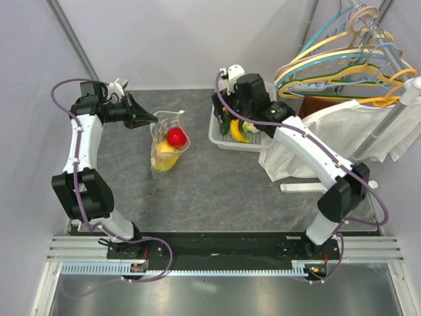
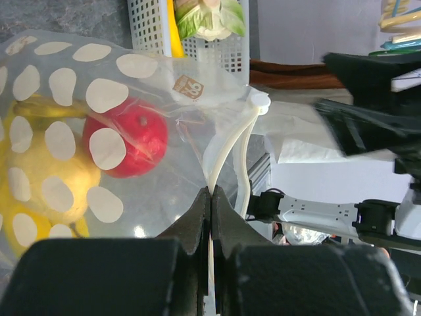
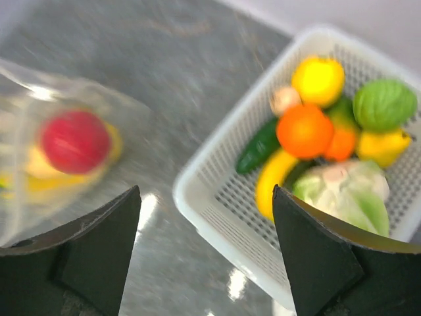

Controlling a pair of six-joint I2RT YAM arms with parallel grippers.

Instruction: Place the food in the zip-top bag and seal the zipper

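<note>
The clear zip bag [image 1: 160,135], printed with white dots, stands with its mouth spread. My left gripper is shut on the bag's rim at one side of the mouth. Inside lie a red round fruit [image 2: 135,139] and, lower down, a larger yellow fruit [image 2: 62,168] and a yellow banana-like piece. My right gripper is open and empty, in the air between the bag and the white basket [image 3: 204,204]. In the top view its black fingers [image 1: 220,105] cover part of that basket.
The basket holds an orange [image 3: 304,130], a yellow fruit [image 3: 318,80], a green round vegetable [image 3: 385,105], a banana, a cucumber and a leafy head. A rack with hangers [image 1: 348,59] and white cloth [image 1: 355,131] stands at right. The grey table's front middle is clear.
</note>
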